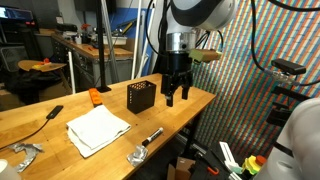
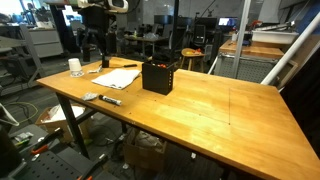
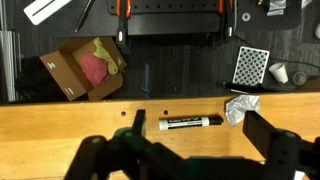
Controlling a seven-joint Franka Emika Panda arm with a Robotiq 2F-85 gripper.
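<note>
My gripper (image 1: 177,99) hangs open above the table near its front edge, pointing down, its fingers well apart. Nothing sits between them. Below, in the wrist view, a marker-like tube (image 3: 190,123) with a white label and black end lies on the wooden table (image 3: 90,150). Next to it is a crumpled piece of clear or silvery wrap (image 3: 241,108). On the table in the first exterior view are a folded white cloth (image 1: 98,130) and a black mesh box (image 1: 141,96). In the second exterior view, the box (image 2: 158,77) has orange or red things at its top.
A white cup (image 2: 75,65) stands at the table's far left in the second exterior view. Another crumpled wrap (image 1: 27,155), a dark tool with a cord (image 1: 54,112) and an orange object (image 1: 95,97) lie about. The table's right half (image 2: 235,110) is clear. A cardboard box (image 3: 83,67) sits below the edge.
</note>
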